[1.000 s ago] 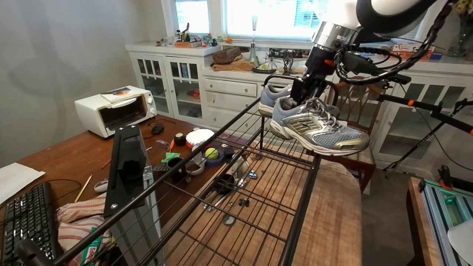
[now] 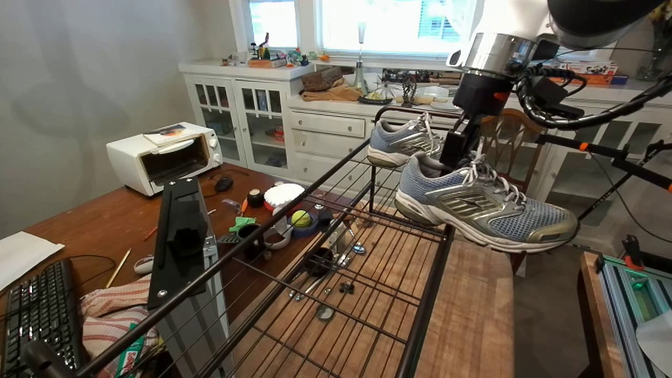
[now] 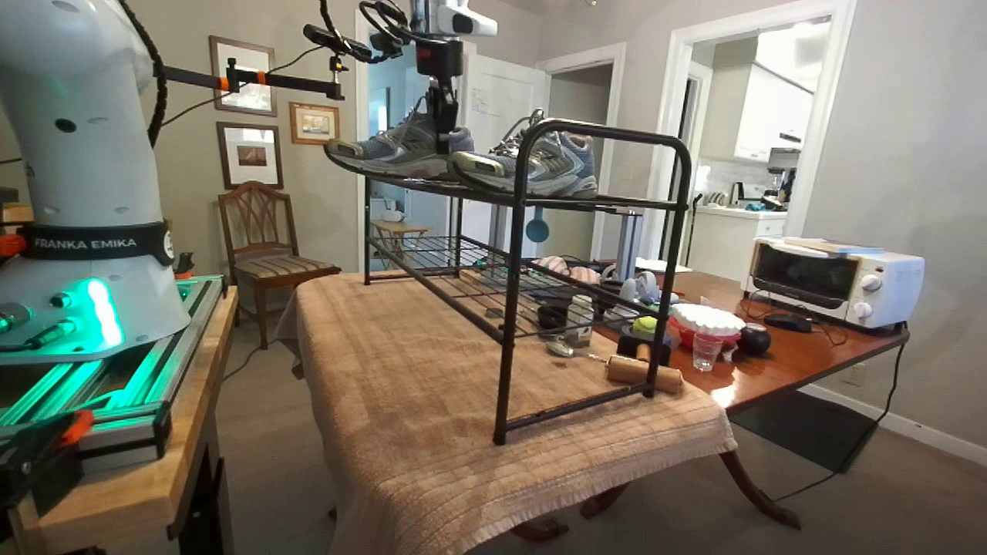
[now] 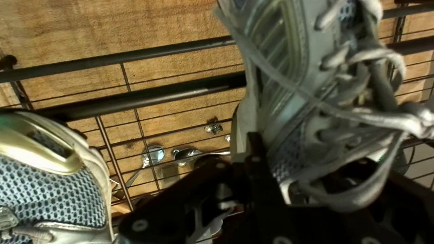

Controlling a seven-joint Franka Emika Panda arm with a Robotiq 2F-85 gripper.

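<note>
My gripper is shut on the near grey-blue sneaker, gripping the side wall near its ankle opening. In exterior view 1 this sneaker's toe points right, out past the rack's front rail. The second sneaker sits on the top shelf of the black wire rack, close to its end hoop. In the wrist view, the held sneaker fills the upper right, its loose laces trailing over my dark fingers. The other sneaker's mesh toe shows at lower left. Whether the held sole touches the rack cannot be told.
The nearer stretch of the rack's top shelf is bare. Below the rack, a tan cloth covers the table, with spoons and cups on it. A white toaster oven stands farther off on the wooden table.
The near sneaker has moved right and toward the camera in exterior view 1, together with my gripper. My arm now hangs more upright. The second sneaker has stayed on the shelf, more of it visible.
</note>
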